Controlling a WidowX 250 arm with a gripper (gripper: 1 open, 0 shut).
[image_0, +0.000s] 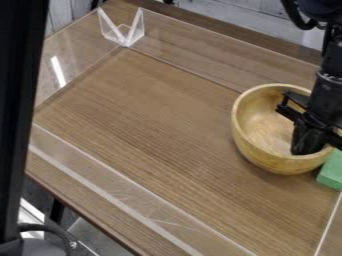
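A large wooden bowl (254, 130) sits on the right side of the wooden table. My black gripper (305, 138) reaches down from the right edge into the bowl's right part, its tips low inside or at the near right rim. It looks shut; whether anything thin is between its fingers is hard to tell. A green block (330, 174) lies at the bowl's lower right, partly hidden by it.
The left and middle of the table (134, 140) are clear. Clear plastic strips run along the table's edges, with a clear corner piece (120, 30) at the back left. A dark upright (14, 100) stands at the left edge.
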